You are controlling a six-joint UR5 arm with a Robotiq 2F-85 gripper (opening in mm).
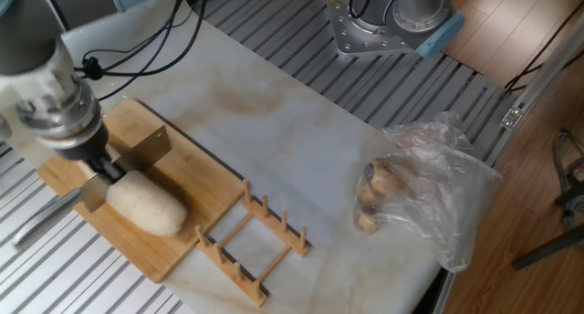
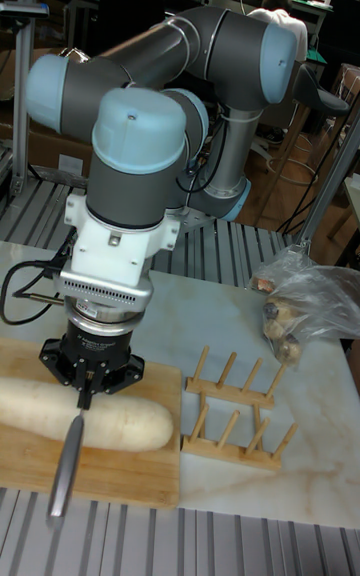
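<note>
A knife with a broad metal blade [image 1: 152,148] and silver handle [image 2: 65,475] stands across a thick white radish [image 1: 146,204]. My gripper [image 1: 111,173] points down from above, its fingers [image 2: 84,400] shut on the knife near where the blade meets the handle. Radish shows on both sides of the blade; how deep the edge sits in it is hidden. The radish lies lengthwise on a wooden cutting board [image 1: 201,172], and in exterior view 3 its rounded end points right.
A wooden peg rack [image 1: 216,251] stands right beside the board. Farther right, a clear plastic bag [image 1: 438,195] holds several brown lumpy vegetables [image 1: 383,182]. Between the peg rack and the bag, the marbled tabletop [image 1: 301,154] is bare. Cables hang near the arm.
</note>
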